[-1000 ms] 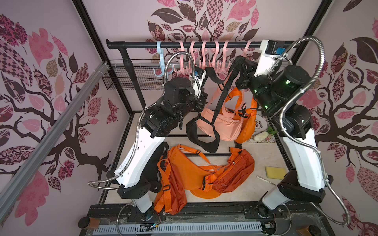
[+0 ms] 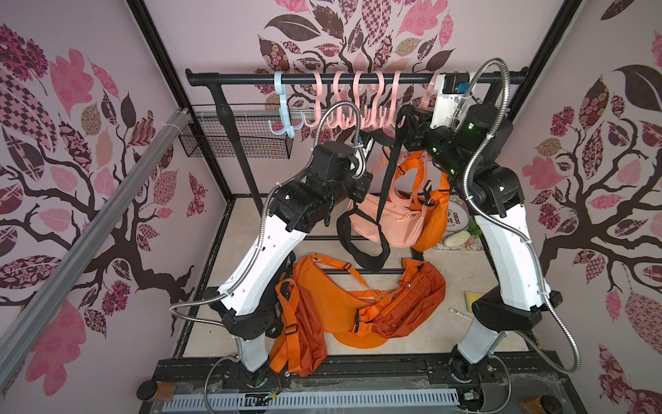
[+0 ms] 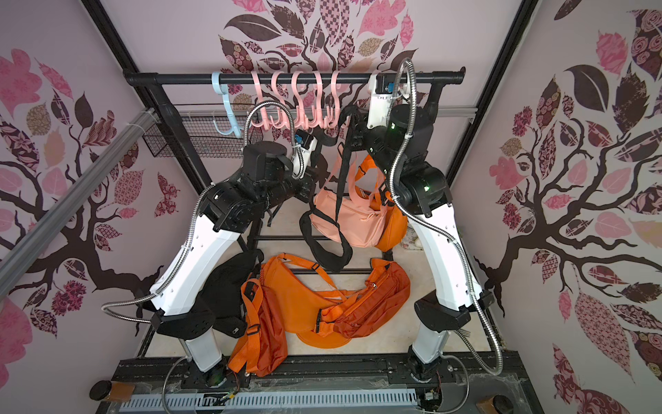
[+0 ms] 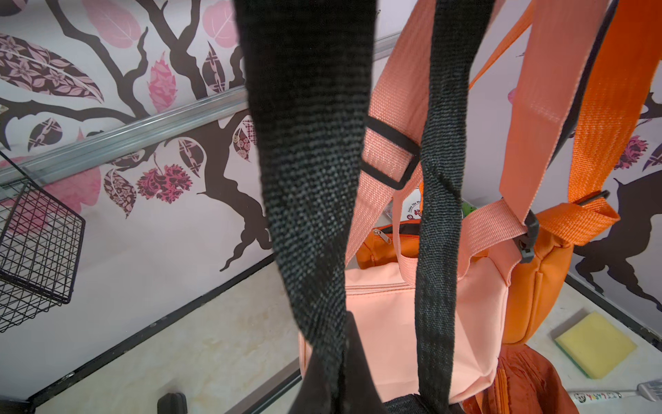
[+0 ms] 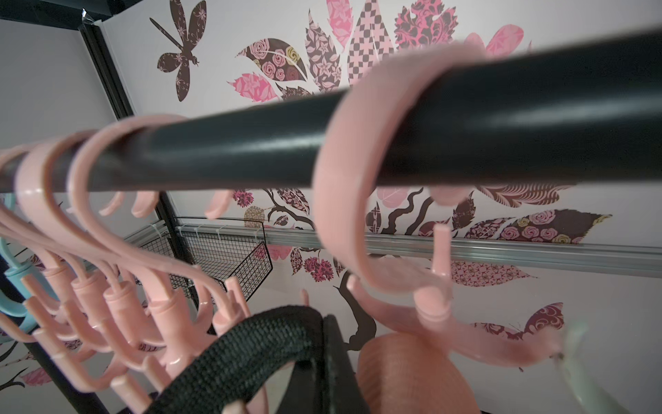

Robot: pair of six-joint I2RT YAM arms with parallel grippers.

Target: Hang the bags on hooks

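Observation:
A black strap (image 2: pixel 394 165) runs between my grippers and loops down in front of hanging pink (image 2: pixel 386 224) and orange bags (image 2: pixel 434 220). In the left wrist view my left gripper is shut on the strap, below the rail. My right gripper is shut on the strap beside a pink hook (image 5: pixel 427 310) on the black rail (image 5: pixel 524 117), with the strap's fold at hook height.
More pink hooks (image 5: pixel 165 317) and a blue hook (image 2: pixel 281 117) hang to the left. A wire basket (image 3: pixel 172 141) is behind. Orange bags (image 2: pixel 317 310) lie on the floor below, with a sponge (image 4: pixel 593 345) at right.
Both arms have moved: the right gripper left toward the hooks and slightly up, the left gripper rightward, both with the strap.

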